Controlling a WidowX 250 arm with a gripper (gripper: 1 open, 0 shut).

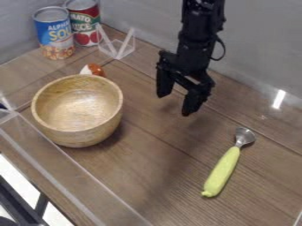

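My black gripper hangs over the back middle of the wooden table, its fingers apart with nothing visible between them. A wooden bowl sits at the left, front of the gripper. A spoon with a pale yellow-green handle lies at the right front, apart from the gripper.
At the back left stand an Alphabet soup can and a red-labelled can. A small orange-and-white object lies behind the bowl. The table's centre is clear; a pale wall runs along the back.
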